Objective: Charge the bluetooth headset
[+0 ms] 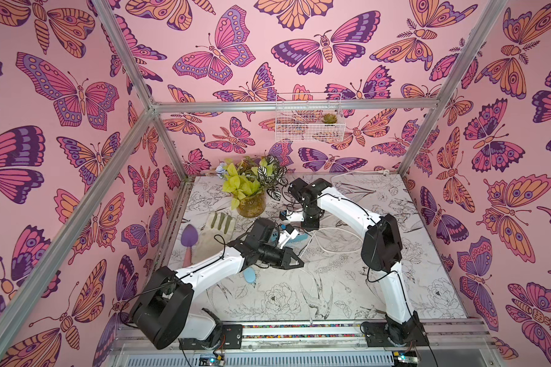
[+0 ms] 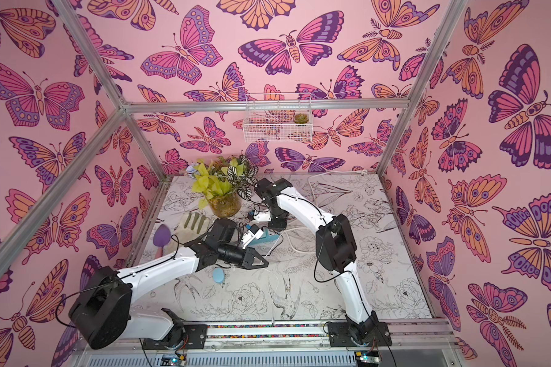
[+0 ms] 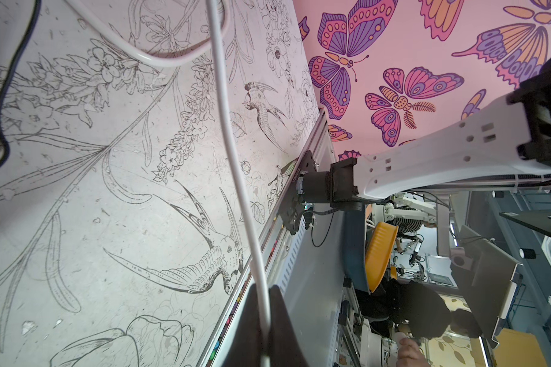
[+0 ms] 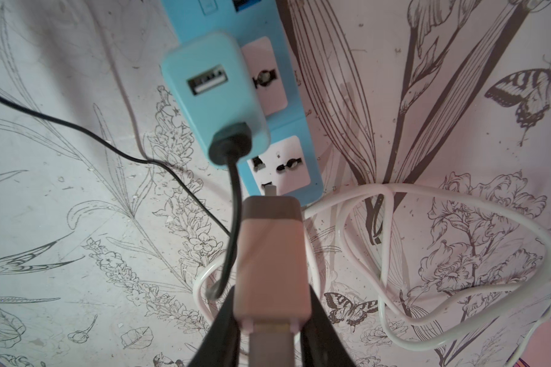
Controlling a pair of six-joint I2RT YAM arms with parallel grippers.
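My right gripper is shut on a pink plug-like body (image 4: 269, 263) with a metal tip, held over the light-blue power strip (image 4: 290, 113). A blue charger (image 4: 208, 73) with a USB port and a black plug and cable sits on the strip, beside the sockets. My left gripper, lower left of the right one in both top views, is shut on a thin white cable (image 3: 238, 171) that runs up between its fingertips. The headset is not clearly visible.
A plant in a pot (image 1: 249, 205) stands at the back left, near a glove (image 1: 220, 223), a purple trowel (image 1: 188, 235) and a small blue object (image 1: 249, 275). Loops of white cable lie right of the strip. The table's right side is fairly clear.
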